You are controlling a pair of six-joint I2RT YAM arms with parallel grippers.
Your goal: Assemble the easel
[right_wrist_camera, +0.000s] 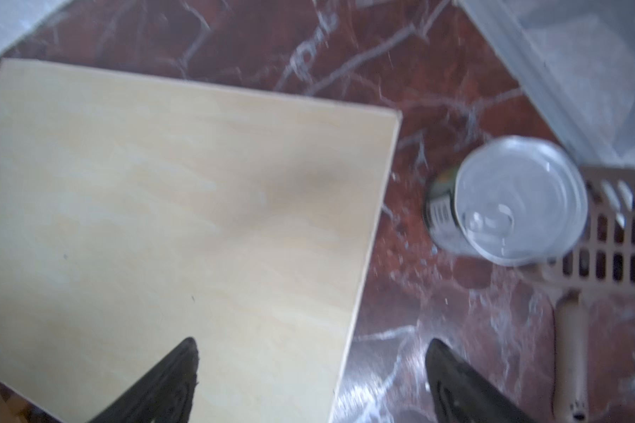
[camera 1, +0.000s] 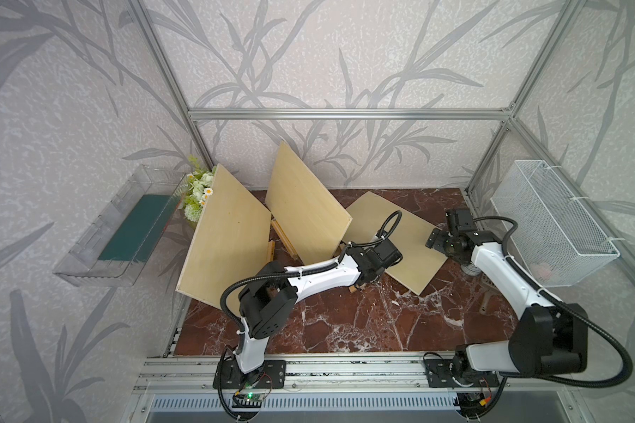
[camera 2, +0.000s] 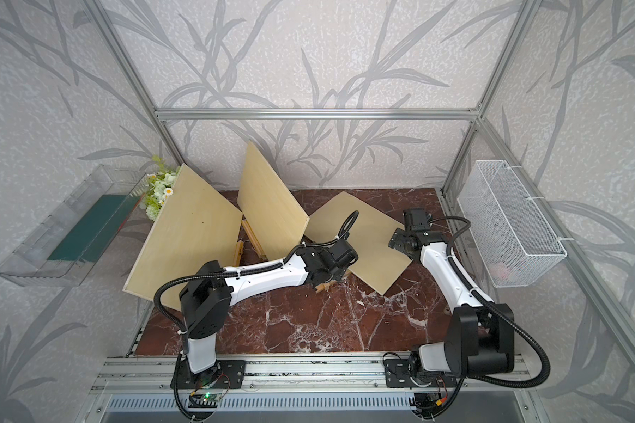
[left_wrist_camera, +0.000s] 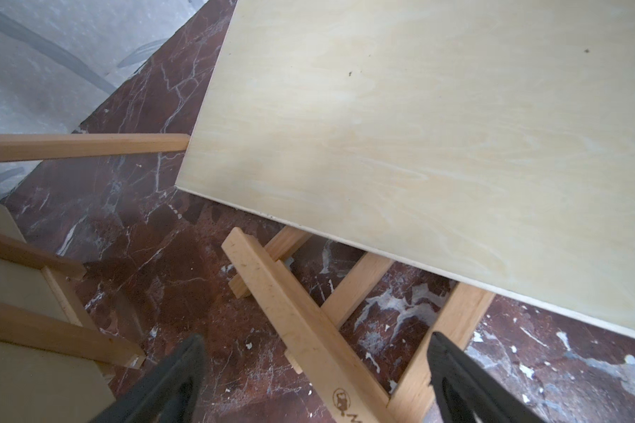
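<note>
Two pale boards (camera 1: 225, 232) stand tilted at the left and centre on wooden frames. A third board (right_wrist_camera: 183, 232) lies flat at centre right. My left gripper is open above crossed wooden bars (left_wrist_camera: 289, 310), which lie beside a board's edge in the left wrist view. Whether anything touches its fingers is unclear. My right gripper is open over the flat board's right edge, with nothing between its fingers.
A can (right_wrist_camera: 515, 201) and a slotted turner (right_wrist_camera: 571, 352) lie right of the flat board. A white mesh basket (camera 2: 508, 225) hangs at the right wall, flowers (camera 1: 197, 197) stand at the left. The front of the table is mostly clear.
</note>
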